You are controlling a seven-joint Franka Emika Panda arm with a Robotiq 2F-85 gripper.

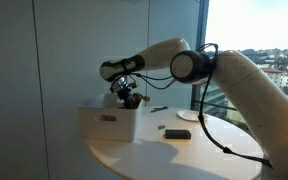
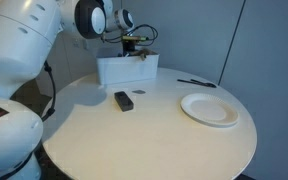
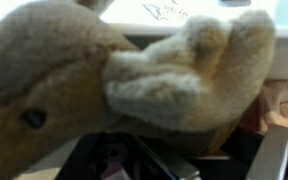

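Observation:
A tan plush toy with a dark eye fills much of the wrist view, very close to the camera. In the exterior views, its brown shape shows at the top of a white box. My gripper points down into this box, right at the toy. At the bottom of the wrist view, parts of the dark and silver fingers stand apart, with the plush covering much of the space around them. Whether they press on the toy is hidden.
A dark block lies on the white table, in front of the box. A white plate and dark utensils are to the right. Much of the table's front is clear. A pinkish-brown item shows beside the toy.

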